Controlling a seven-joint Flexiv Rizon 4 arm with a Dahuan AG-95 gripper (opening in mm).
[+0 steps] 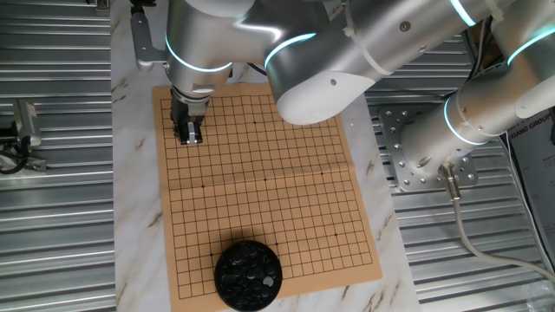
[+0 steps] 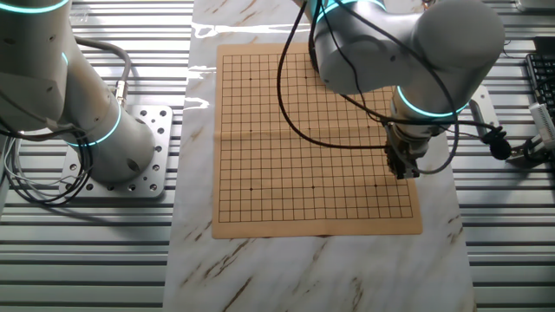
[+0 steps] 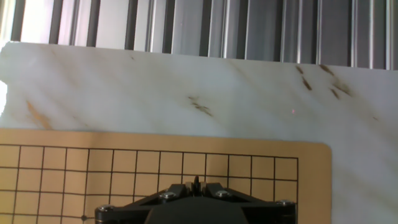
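A tan Go board [image 1: 260, 160] with a black grid lies on the marble table, no loose stones showing on its uncovered part. Near its lower edge in exterior view 1 stands a round black bowl [image 1: 248, 276] holding several dark stones. Over the board's upper left part hangs my gripper [image 1: 190, 139], pointing down. Exterior view 2 has the gripper [image 2: 406, 173] close to the board's right edge. In the wrist view, the gripper looks shut, its dark fingertips close together. Whether a thin stone sits between them is too dark to tell.
Bare marble [image 1: 139, 199] surrounds the board, with ribbed metal [image 1: 56, 217] beyond it. The arm's base plate [image 1: 429, 147] is bolted down at the right in exterior view 1. Cables [image 2: 295, 121] loop around the arm in exterior view 2.
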